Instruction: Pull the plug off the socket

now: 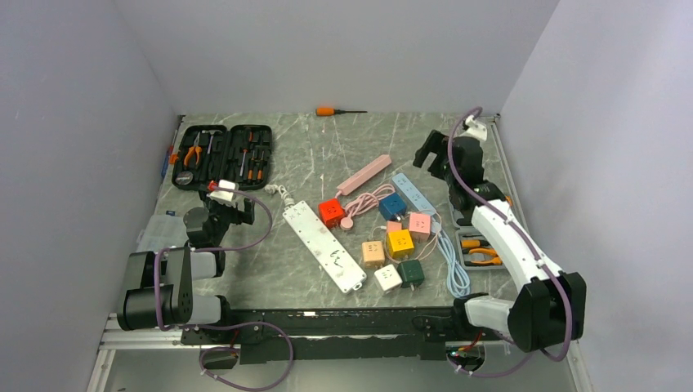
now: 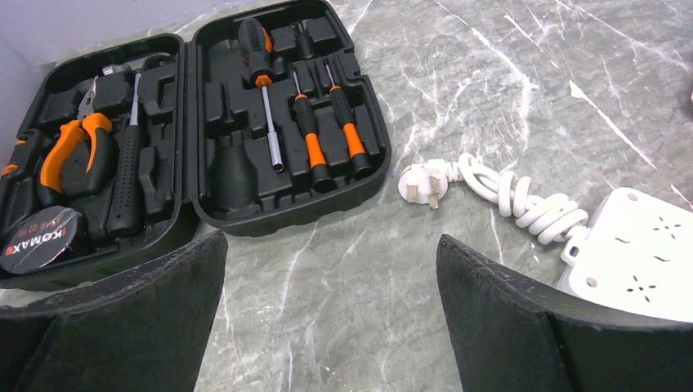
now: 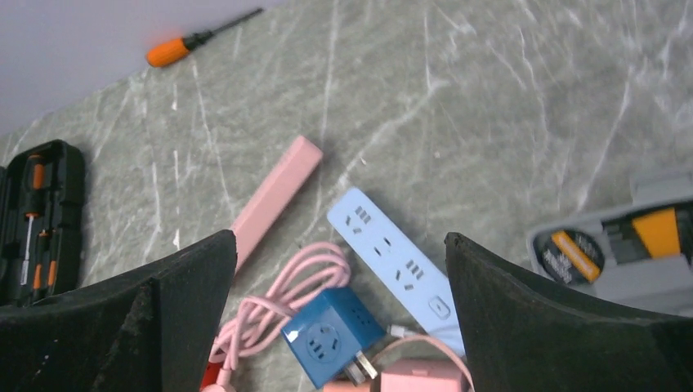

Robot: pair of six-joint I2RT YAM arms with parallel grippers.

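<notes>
My right gripper stands open above the table's right side, nothing between its fingers. Below it in the right wrist view lie the light blue power strip, its visible sockets bare, and a dark blue cube plug with metal prongs showing. The strip's lower end is hidden by a finger. My left gripper, open and empty, hangs at the left. Ahead of it a white plug rests on the table, prongs exposed, its coiled cord running to the white power strip.
A pink power strip, a red cube, a yellow cube and several other cubes crowd the middle. Tool cases lie at left and right. A screwdriver is at the back edge; free table lies left of centre.
</notes>
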